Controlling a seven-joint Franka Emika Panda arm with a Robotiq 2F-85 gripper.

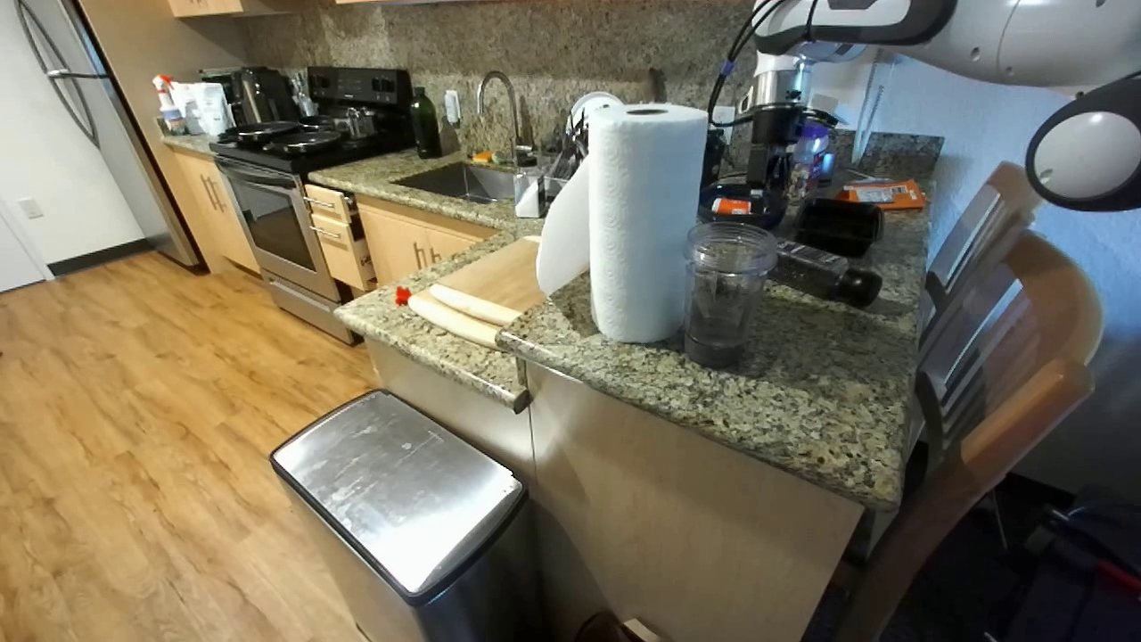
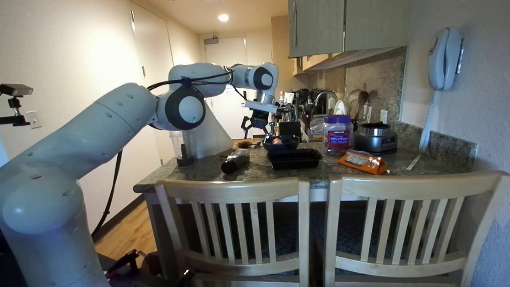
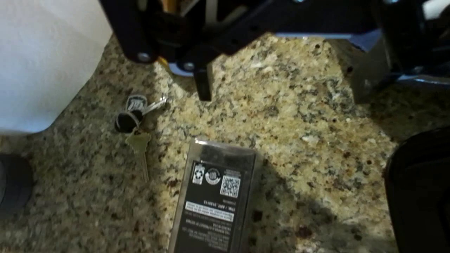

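Observation:
A bottle or grinder with a dark label and a clear end lies on its side on the granite counter; its dark cap points toward the chairs. My gripper is open above the counter, its fingers wide apart with bare granite showing between them. In the wrist view the bottle lies below the fingers and apart from them. The second exterior view has the gripper hanging behind the bottle, near a dark bowl with something orange in it. A black tray stands in front of the bowl.
Keys lie beside the bottle. A paper towel roll and a clear cup stand near the counter's end. An orange packet and a purple-lidded jar are at the right. The counter's front corner is clear.

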